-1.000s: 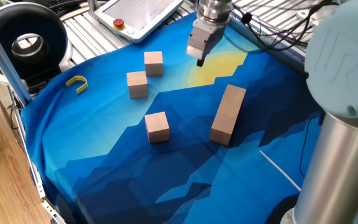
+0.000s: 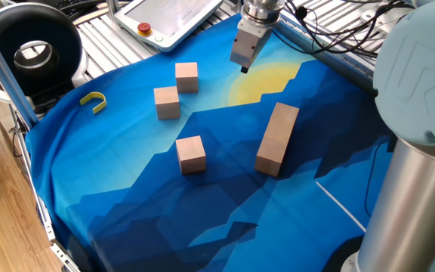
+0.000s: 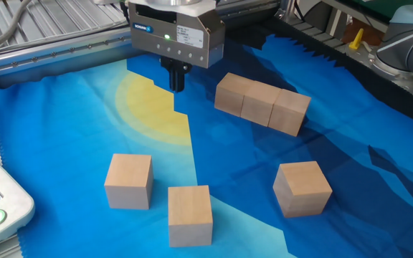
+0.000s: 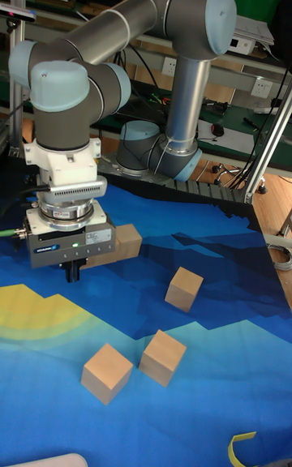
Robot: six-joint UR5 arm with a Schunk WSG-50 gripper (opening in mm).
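My gripper hangs above the cloth near the yellow disc. Its black fingers are together, with nothing showing between them. A row of three wooden blocks lies on the dark blue area, apart from the gripper; from above it reads as one long bar. Three single wooden cubes stand separately: one cube on dark blue, a second cube at the front middle, and a third cube to its left. In the third exterior view my gripper partly covers the block row.
A yellow curved piece lies near the cloth's edge. The teach pendant with its red button rests at the back. My arm's base stands beyond the block row. The cloth's dark front area is clear.
Compared with a second ago, my gripper has shifted slightly up and to the right in the first exterior view. The blocks have stayed where they were.
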